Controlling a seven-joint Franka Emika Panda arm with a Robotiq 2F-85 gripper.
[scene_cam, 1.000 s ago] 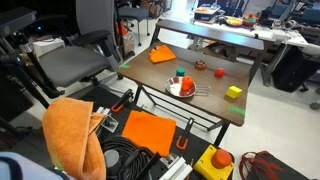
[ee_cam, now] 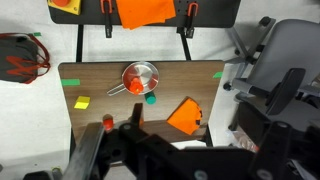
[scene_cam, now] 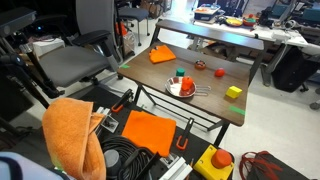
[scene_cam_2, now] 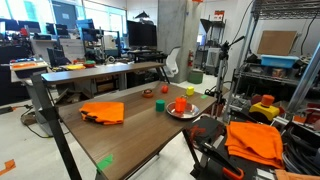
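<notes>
On the dark tabletop stands a round metal pan with a red-orange item in it. In the wrist view this pan lies above the centre, its orange-red item towards the left. Beside it is a teal cup. A yellow block, a red round object, a brownish ring-like object and an orange cloth are spread around the table. My gripper is open at the bottom of the wrist view, over the table and apart from these objects.
A second orange cloth lies on the dark platform in front of the table. Black cables, an office chair and a yellow box with a red button stand nearby. The table's middle has bare room.
</notes>
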